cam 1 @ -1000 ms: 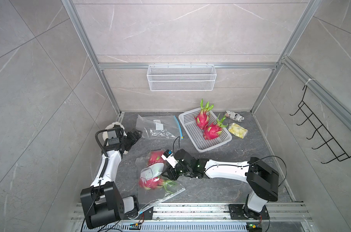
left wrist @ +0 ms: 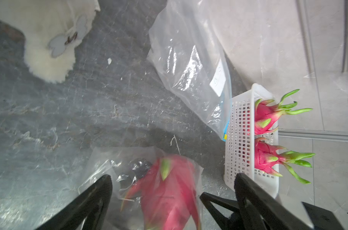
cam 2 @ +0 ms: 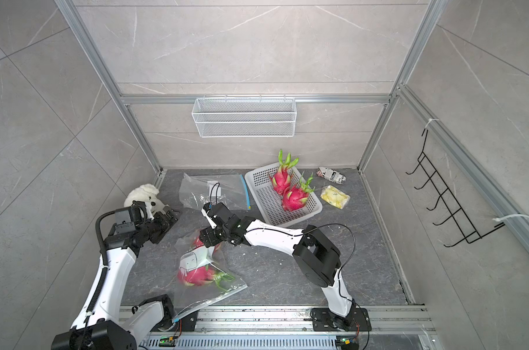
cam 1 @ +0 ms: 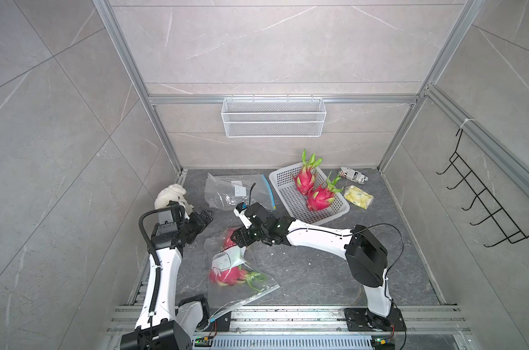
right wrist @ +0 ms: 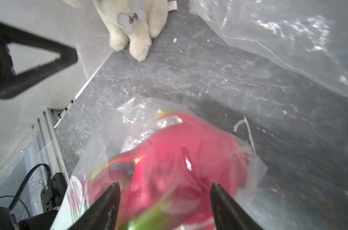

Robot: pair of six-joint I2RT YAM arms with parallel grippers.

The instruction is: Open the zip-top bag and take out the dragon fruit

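Observation:
A clear zip top bag (cam 1: 244,293) lies at the front left of the table with dragon fruit (cam 1: 228,276) inside and a white label on top. Its slider strip edge faces the front. The fruit at the bag's far end (right wrist: 189,153) fills the right wrist view behind the fingers. My right gripper (cam 1: 241,235) hovers at that far end, open, apparently not gripping the plastic. My left gripper is open too, left of and behind the bag, near the plush toy. In the left wrist view the bagged fruit (left wrist: 170,187) shows between and beyond its fingers.
An empty-looking clear bag (cam 1: 232,189) lies at the back left. Beside it, a white basket (cam 1: 286,195) holds two dragon fruit. A yellow packet (cam 1: 358,197) and a white plush toy (cam 1: 168,195) stand at the sides. The right front of the table is clear.
My right gripper has moved left and backward, from beside the bag to over its far end. The left arm has shifted slightly toward the front, and its elbow has swung.

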